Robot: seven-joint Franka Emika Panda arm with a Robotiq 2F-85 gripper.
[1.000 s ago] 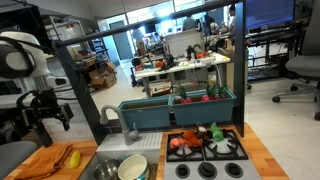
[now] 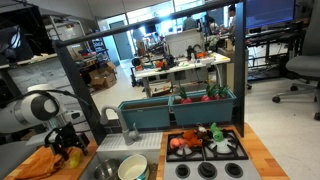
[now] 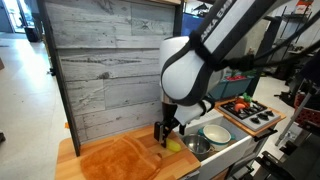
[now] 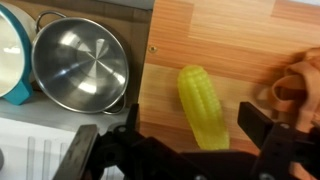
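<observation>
A long yellow object, like a corn cob (image 4: 204,108), lies on the wooden counter (image 4: 227,32). My gripper is open above it, its dark fingers (image 4: 262,130) standing on either side of the cob with space between. In exterior view 2 the yellow cob (image 3: 174,145) shows just by the gripper (image 3: 167,138), near the counter's front. From exterior view 1 the gripper (image 2: 67,148) hangs low over the cob (image 2: 75,157). Whether the fingertips touch the counter cannot be made out.
An orange cloth (image 3: 122,158) is spread beside the cob. On the other side sits a steel pot (image 4: 81,64), with a blue-white bowl (image 2: 133,167) near it. A faucet (image 2: 118,122) rises behind; a stove (image 2: 207,158) with colourful items stands farther right.
The arm has come down from high above the counter to just over the yellow cob. The cob and the cloth appear to be where they were.
</observation>
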